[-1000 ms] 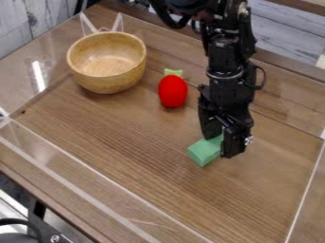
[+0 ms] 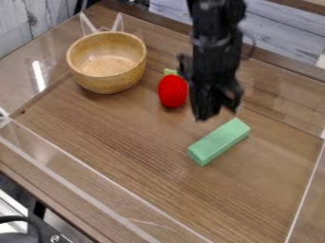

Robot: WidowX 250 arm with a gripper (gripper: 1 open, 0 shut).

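The black gripper [image 2: 214, 98] hangs above the table at the upper middle, over the space behind a flat mint-green block [image 2: 219, 141]. The block lies bare on the wood, apart from the fingers. A red oval object [image 2: 173, 91] is just left of the gripper, with a small light-green item partly visible behind it. Whether the fingers are open or shut is unclear.
A tan wooden bowl [image 2: 105, 64] stands at the upper left. The wooden table [image 2: 102, 161] is clear in the front and at the right. A pale ledge runs along the back right, and a black cable is at the lower left.
The gripper has risen up and back from the green block, which now lies uncovered on the table.
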